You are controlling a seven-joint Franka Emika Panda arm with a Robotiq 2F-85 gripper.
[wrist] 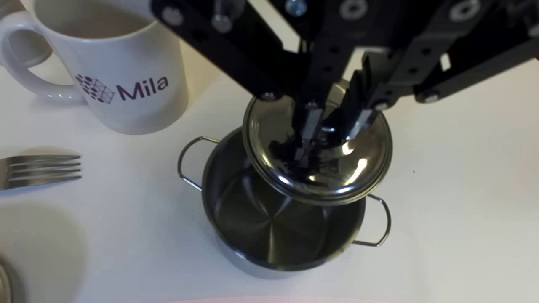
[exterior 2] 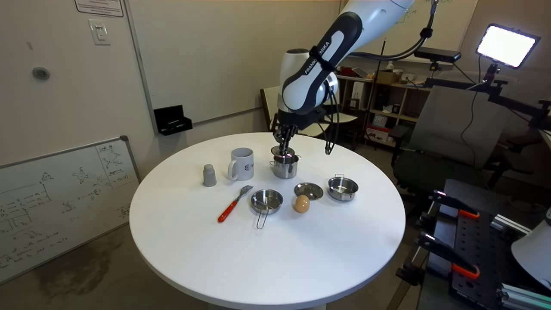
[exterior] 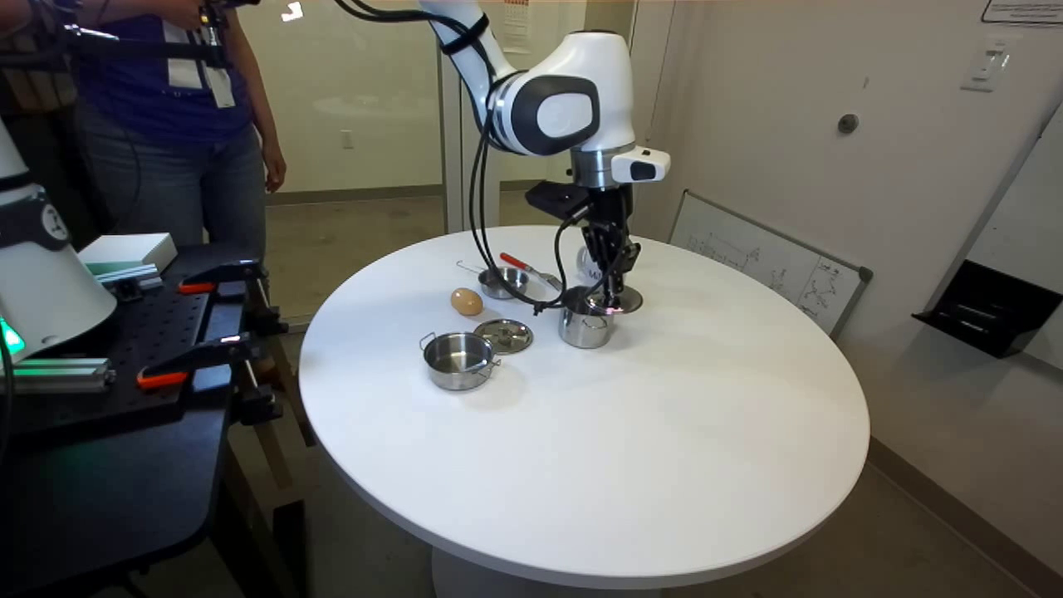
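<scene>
A shiny steel lid (wrist: 343,187) hangs partly over the steel pot (wrist: 273,227), tilted and off to one side in the wrist view. My gripper is shut on the lid at its middle; the knob itself is hidden by the fingers. Much of the pot's inside shows, and it looks empty. Both wire handles stick out from its sides. In exterior view 1 the lid (exterior: 628,299) sits to the right of and above the pot (exterior: 585,330), with my gripper (exterior: 610,299) right over it.
Close to the pot stands a white mug (exterior 2: 242,164), with a grey cup (exterior 2: 209,175) beyond it. A red-handled fork (exterior 2: 235,203), a small pan (exterior 2: 267,200), an egg (exterior 2: 302,203), a second lid (exterior 2: 308,191) and a shallow pot (exterior 2: 343,188) lie around. The table's near half in exterior view 1 is clear.
</scene>
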